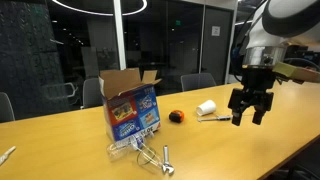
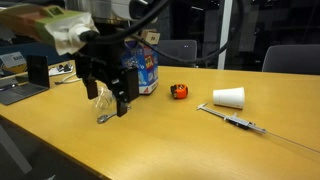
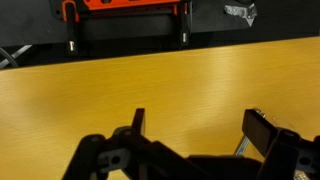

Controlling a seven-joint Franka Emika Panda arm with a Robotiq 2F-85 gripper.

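My gripper [image 1: 247,118] hangs over the right part of the table in exterior view 1, its fingers open and empty. In exterior view 2 the black gripper [image 2: 104,104] covers part of the scene behind it. Mostly bare tabletop [image 3: 150,90] lies between the spread fingers in the wrist view, with part of a metal wrench beside the right one. A white cup [image 1: 206,107] rests on its side, with a caliper-like tool [image 2: 238,121] close by. Left of the cup sits a small red-and-black object [image 1: 176,116].
An open printed cardboard box [image 1: 132,106] stands mid-table, with a clear object [image 1: 127,148] and a metal wrench [image 1: 167,160] before it. A small light item [image 1: 7,155] lies far left. Beyond the table edge in the wrist view is an orange-red bar [image 3: 125,8].
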